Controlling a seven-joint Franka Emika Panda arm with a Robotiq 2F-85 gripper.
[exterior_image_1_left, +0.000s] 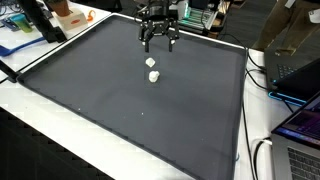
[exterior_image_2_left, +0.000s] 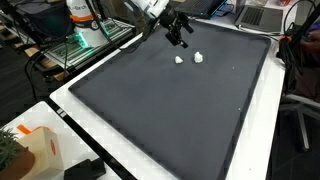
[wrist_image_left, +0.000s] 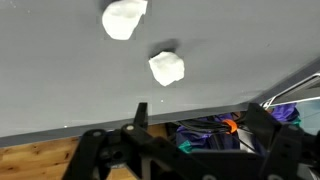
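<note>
Two small white objects lie apart on the dark table. The smaller one (wrist_image_left: 167, 68) looks like a crumpled or angular lump, while the larger one (wrist_image_left: 123, 18) is rounder and partly shiny. Exterior view 1 has the smaller white object (exterior_image_1_left: 150, 62) closest to my gripper (exterior_image_1_left: 158, 46), with the larger white object (exterior_image_1_left: 154, 76) just beyond it, nearer the camera. My gripper stands open above the table, its fingers spread and nothing between them. From the other side, both the smaller white object (exterior_image_2_left: 179, 60) and the larger white object (exterior_image_2_left: 198, 57) sit clear of the fingers.
Most of the dark tabletop (exterior_image_1_left: 140, 120) is bare. Laptops (exterior_image_1_left: 292, 130) stand along the right side in exterior view 1. Cables (wrist_image_left: 215, 124) and an orange part show beyond the table edge in the wrist view.
</note>
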